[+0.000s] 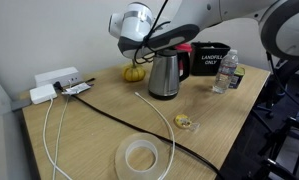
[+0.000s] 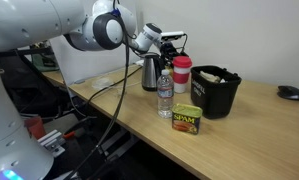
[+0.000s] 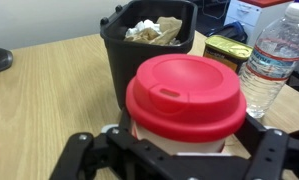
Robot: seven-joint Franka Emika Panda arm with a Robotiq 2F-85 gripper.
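A white cup with a red lid (image 3: 186,92) fills the middle of the wrist view. The black fingers (image 3: 97,158) of my gripper spread to either side of it, low in that view; whether they touch the cup cannot be made out. In exterior view 2 the red-lidded cup (image 2: 182,66) appears upright just left of the black bin, close to my gripper's end of the arm. Exterior view 1 shows only a bit of red behind the metal kettle (image 1: 164,76), and the fingers are hidden there.
A black bin (image 2: 216,95) with crumpled paper stands beside the cup. Close by are a water bottle (image 2: 165,95) and a SPAM can (image 2: 186,119). A tape roll (image 1: 142,160), cables and a power strip (image 1: 57,77) occupy the table's other side.
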